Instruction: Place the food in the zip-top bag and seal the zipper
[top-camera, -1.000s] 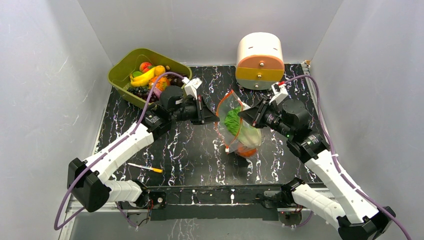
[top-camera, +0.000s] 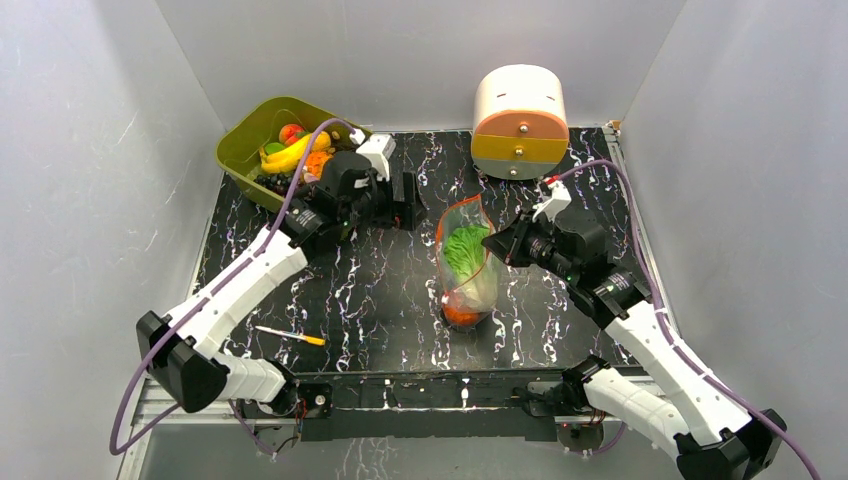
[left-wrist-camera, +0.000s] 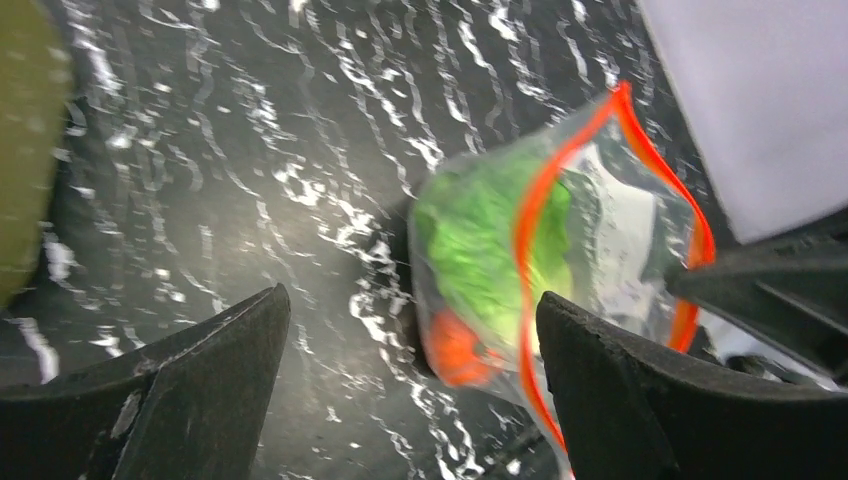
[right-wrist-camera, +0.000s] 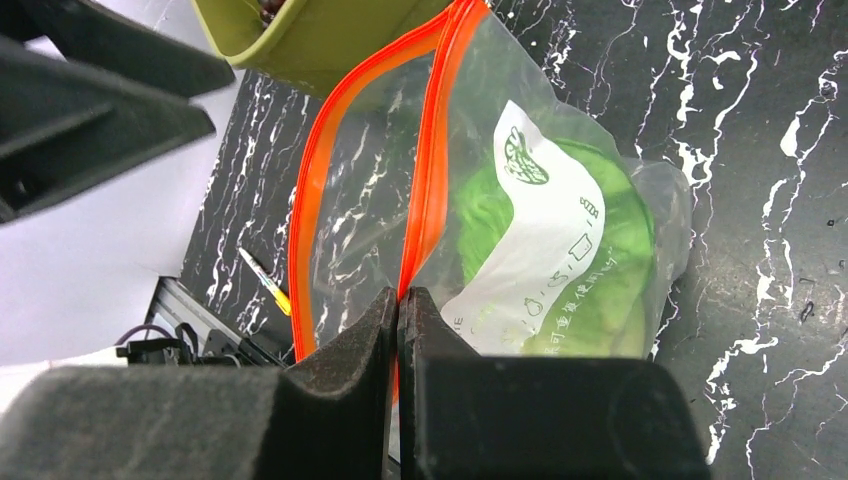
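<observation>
A clear zip top bag (top-camera: 484, 287) with an orange zipper rim stands in the middle of the table. Inside it lie a leafy green vegetable (top-camera: 465, 250) and an orange-red food item (top-camera: 461, 315). My right gripper is shut on the bag's orange rim at its right side. The bag's mouth (left-wrist-camera: 620, 180) gapes, its two orange edges apart. My left gripper is open, left of the bag and apart from it, with nothing held. In the left wrist view its right finger overlaps the near rim only in line of sight.
A green basket (top-camera: 236, 150) of fruit and vegetables stands at the back left, close to my left arm. A striped rounded box (top-camera: 520, 120) sits at the back right. A marker (top-camera: 290, 335) lies at the front left.
My left gripper was at the bag's left rim; it has opened and drawn back leftward and toward the rear. The bag's lower part has swung left, while the right gripper has moved down.
</observation>
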